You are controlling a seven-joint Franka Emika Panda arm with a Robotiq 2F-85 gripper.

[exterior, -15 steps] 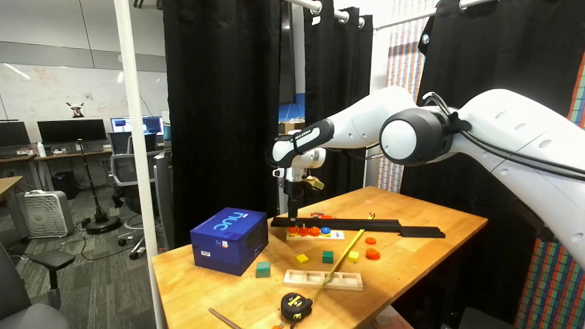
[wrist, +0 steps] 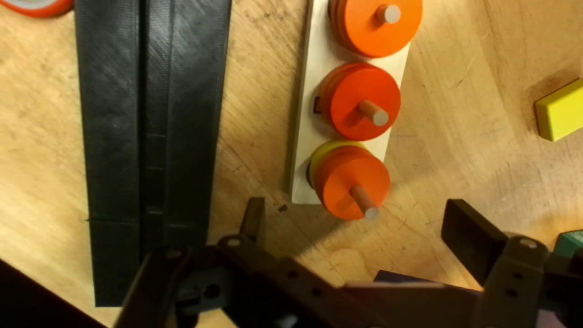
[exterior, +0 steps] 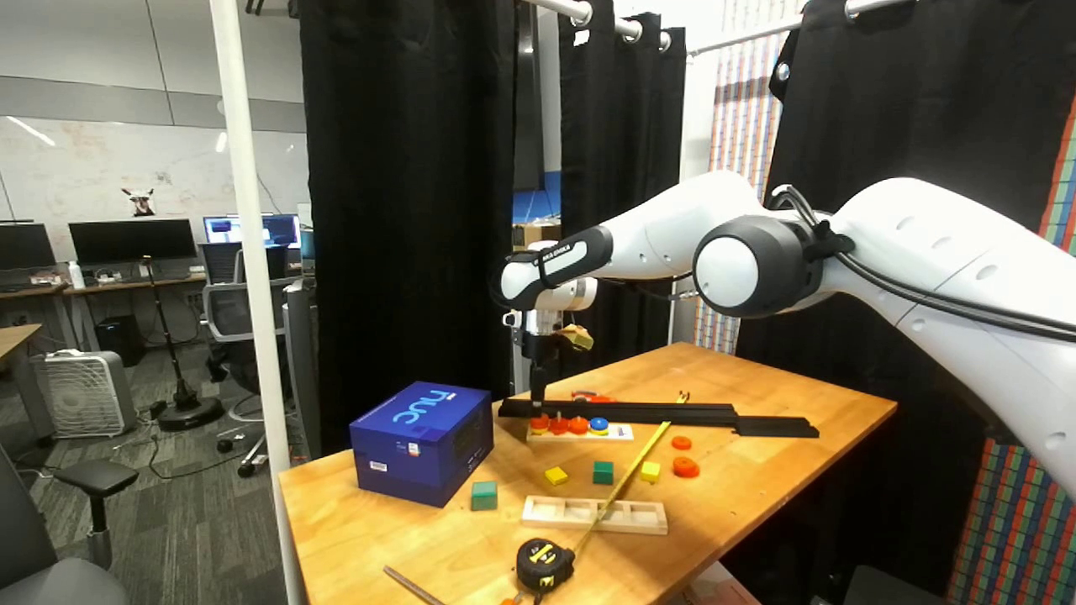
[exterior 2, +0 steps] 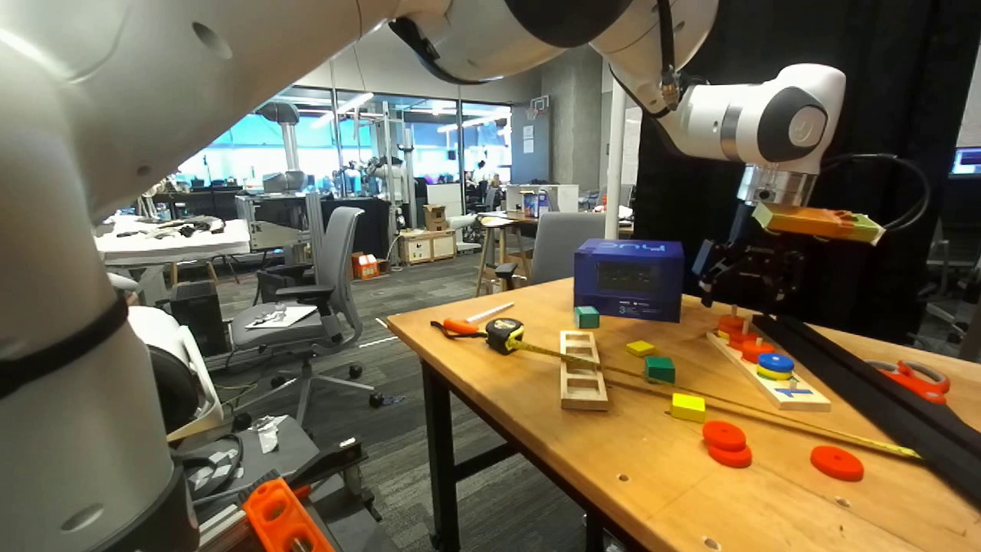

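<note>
My gripper is open above the table, its fingers wide apart with nothing held between them. Below it, in the wrist view, lies a wooden peg board [wrist: 303, 183] with discs stacked on its pegs. The nearest stack, an orange disc [wrist: 345, 186] over a yellow one [wrist: 328, 150], shows in the gap between the fingers, farther from the camera than the tips. Further along the board stand a red-orange stack [wrist: 363, 90] and an orange stack [wrist: 388, 33]. In exterior view 2 a blue disc [exterior 2: 775, 362] sits over yellow at the board's other end.
Black strips [wrist: 183, 109] run alongside the board. A blue box [exterior: 424, 444] stands close to the gripper. Several green and yellow blocks, loose red discs [exterior 2: 837, 463], a wooden tray [exterior 2: 584, 403] and an extended tape measure [exterior 2: 503, 336] lie on the table. Scissors [exterior 2: 910, 380] rest beyond the strips.
The arm's upper links have shifted slightly, while the gripper remains at nearly the same place over the board's end. The objects on the table have not moved.
</note>
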